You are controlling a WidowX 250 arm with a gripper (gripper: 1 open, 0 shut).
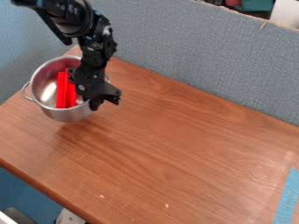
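A steel pot [41, 85] with side handles stands at the left back of the wooden table. Red objects [66, 89] lie inside it. The black robot gripper [96, 94] reaches down from the top left over the pot's right rim, beside the red objects. Its fingertips are dark and partly hidden against the pot, and nothing clearly shows between them; the gripper looks shut.
A grey padded wall [198, 52] runs along the table's back. The middle and right of the table are clear, with a blue tape strip [286, 197] at the lower right edge.
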